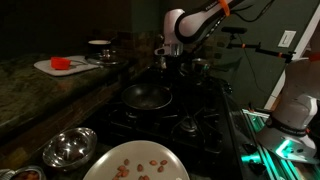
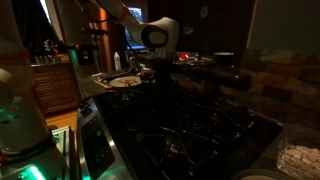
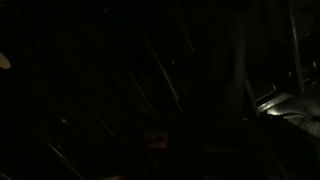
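A black frying pan (image 1: pixel 147 97) is over the left side of the black stove in exterior view 1. Its dark handle runs back toward my gripper (image 1: pixel 172 58), whose white wrist (image 1: pixel 180 26) reaches in from behind. In exterior view 2 the same pan (image 2: pixel 228 78) extends to the right of the gripper (image 2: pixel 163 66). My gripper appears shut on the handle, though darkness hides the exact contact. The wrist view is nearly black and shows no clear fingers. Whether the pan touches the stove is hard to tell.
A white plate with small reddish-brown pieces (image 1: pixel 138 165) fills the front. Left of it stands a metal bowl (image 1: pixel 70 148). A red item on a white board (image 1: pixel 66 65) and a lidded pot (image 1: pixel 100 48) sit on the back counter. Stove grates (image 1: pixel 190 125) are bare at the front right.
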